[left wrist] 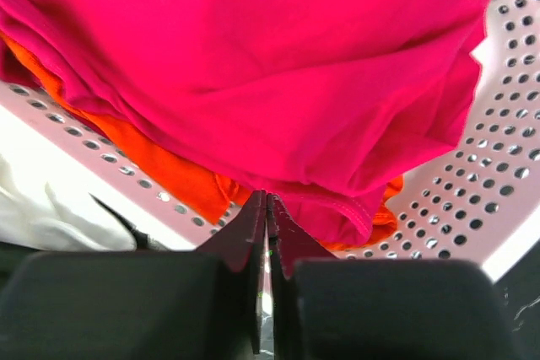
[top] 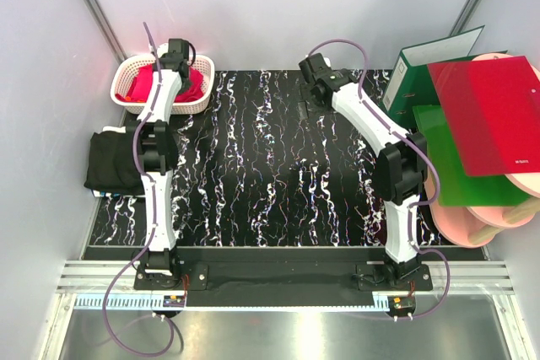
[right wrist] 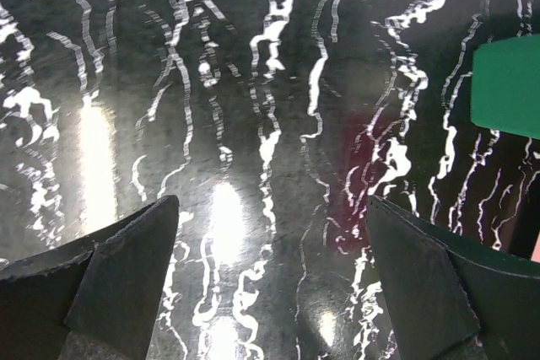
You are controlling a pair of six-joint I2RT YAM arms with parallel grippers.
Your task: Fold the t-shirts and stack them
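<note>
A crumpled pinkish-red shirt (left wrist: 278,65), with orange cloth (left wrist: 164,170) under its edge, lies in the white perforated basket (top: 205,65) at the back left. Over that basket, my left gripper is shut, its tips at the cloth's lower edge; nothing shows clearly between them. Neatly folded dark cloth (top: 114,162) rests on the table's left side, in front of the basket, partly covered by the left arm. Above bare table at the back, right of centre, my right gripper stands open and empty, its two fingers (right wrist: 122,271) wide apart.
On the right stand a green binder (top: 405,82), a red panel (top: 494,115) and a green sheet (top: 456,162) over pinkish round shelves (top: 460,229). The black marbled table (top: 261,166) is clear in the middle.
</note>
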